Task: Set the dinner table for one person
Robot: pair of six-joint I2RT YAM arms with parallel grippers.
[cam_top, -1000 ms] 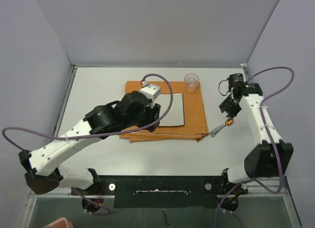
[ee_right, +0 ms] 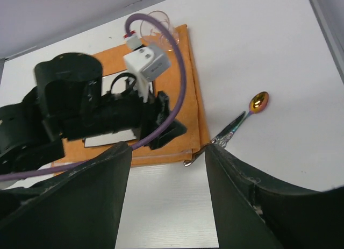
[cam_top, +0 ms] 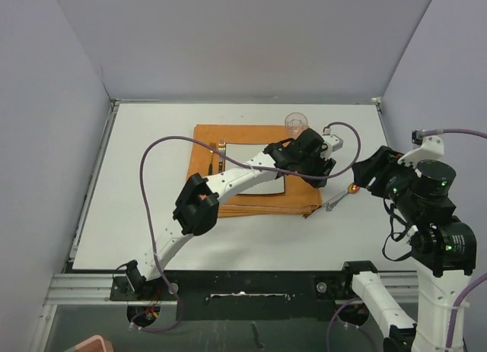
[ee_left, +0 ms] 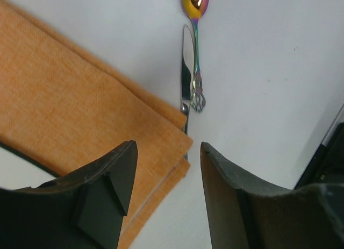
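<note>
On the orange placemat (cam_top: 251,212) lie a white square plate (cam_top: 243,150), a fork (cam_top: 221,150) and another gold utensil (cam_top: 212,150). My open left gripper (cam_top: 316,177) hangs over the mat's right part; in its wrist view it faces a knife (ee_left: 187,61) and a rainbow spoon (ee_left: 195,4) beside the mat, the knife's end partly under the cloth. My open right gripper (cam_top: 365,173) is raised at the right, above and near the spoon, with nothing between its fingers. A clear glass (cam_top: 296,120) stands at the mat's back right corner.
The white table (cam_top: 129,192) is clear on the left and along the front. Grey walls close in at the back and sides. My left arm covers part of the plate, and purple cables loop over both arms.
My left gripper has moved right across the plate to the mat's right part. The right arm has drawn back toward the front right, its gripper still near the spoon.
</note>
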